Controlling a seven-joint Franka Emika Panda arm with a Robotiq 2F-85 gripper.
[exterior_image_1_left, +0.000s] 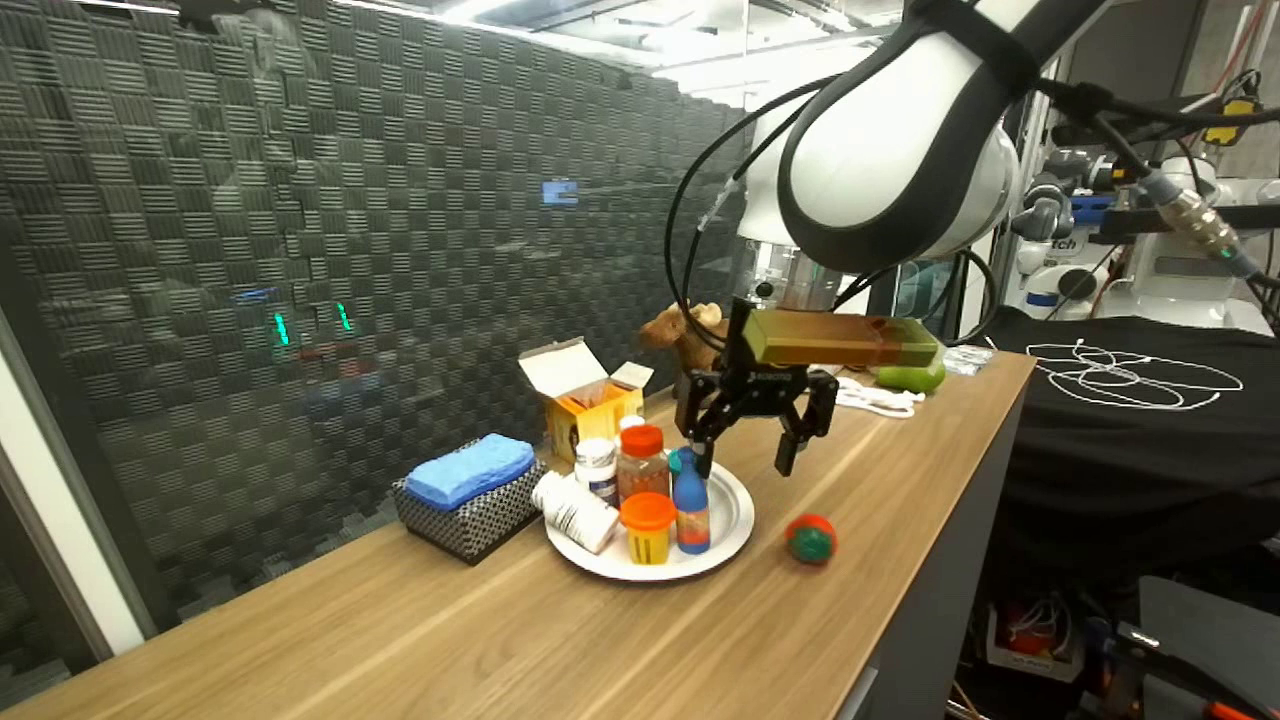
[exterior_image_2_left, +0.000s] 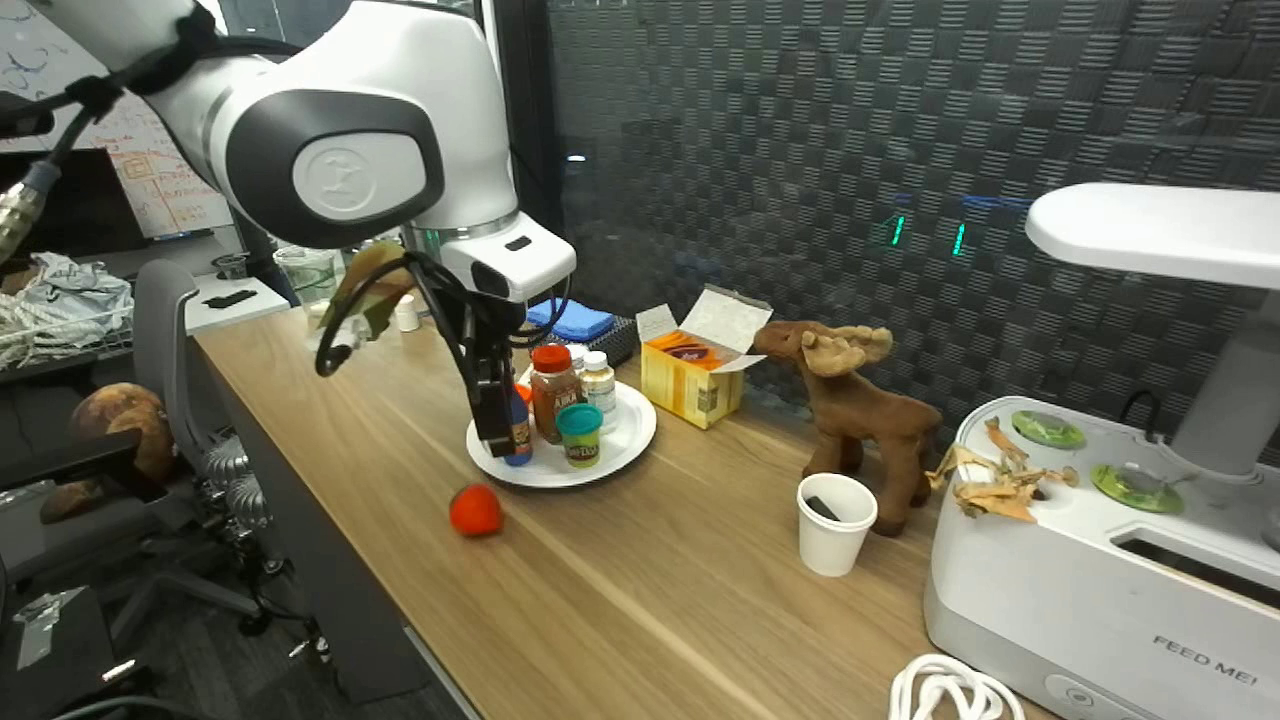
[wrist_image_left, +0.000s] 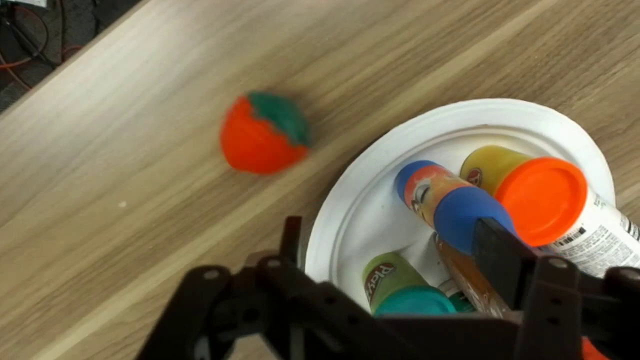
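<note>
A red ball with a green patch (exterior_image_1_left: 811, 540) is apart from the white plate (exterior_image_1_left: 732, 528), over the wood beside its rim; whether it touches the table is hard to tell. It looks slightly blurred in the wrist view, where the red and green ball (wrist_image_left: 264, 133) appears beyond the fingertips. My gripper (exterior_image_1_left: 746, 461) is open, fingers spread, nothing between them. One finger (wrist_image_left: 501, 261) overlaps the blue bottle (wrist_image_left: 471, 216) in the wrist view; contact cannot be told. The plate also bears an orange-lidded tub (exterior_image_1_left: 649, 528), a red-lidded jar (exterior_image_1_left: 643, 462) and white bottles.
A teal-lidded tub (exterior_image_2_left: 579, 434) stands on the plate. Behind are an open yellow box (exterior_image_2_left: 690, 378), a toy moose (exterior_image_2_left: 858, 414) and a blue cloth on a dark box (exterior_image_1_left: 470, 470). A paper cup (exterior_image_2_left: 830, 546) stands farther along. The table's front stretch is bare.
</note>
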